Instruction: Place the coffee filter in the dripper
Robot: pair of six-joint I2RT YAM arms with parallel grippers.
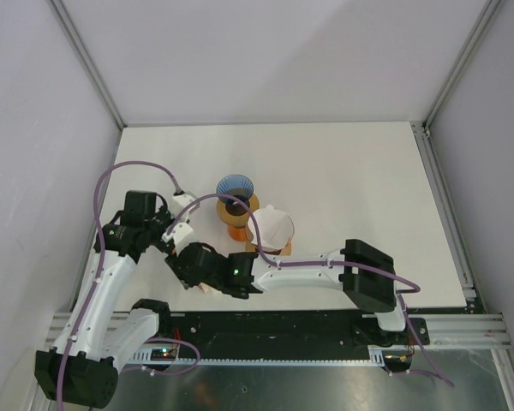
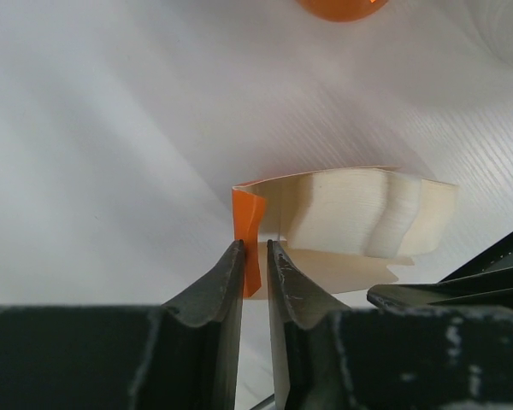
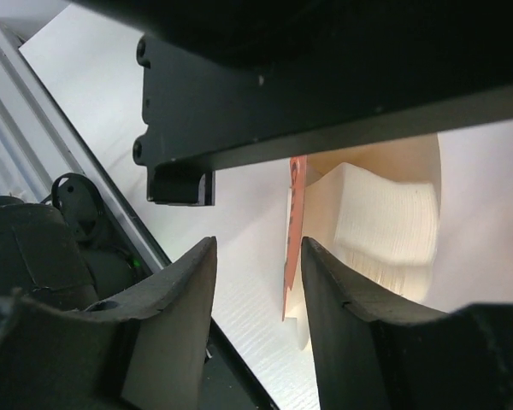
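Note:
In the left wrist view my left gripper holds its fingertips close together at the orange-edged fold of a paper filter [image 2: 342, 218]; whether they grip it is unclear. In the right wrist view my right gripper is part open, one fingertip beside the filter [image 3: 385, 222] and its orange strip, the gap over white table. In the top view both grippers meet at the front left, mostly hiding the filter. A dripper with blue striped top [image 1: 235, 184] stands behind them, with a second holder [image 1: 271, 229] holding white paper to its right.
The white table [image 1: 351, 171] is clear at the back and right. Its front edge and a dark rail lie close below the grippers. Grey walls [image 1: 43, 128] border the workspace.

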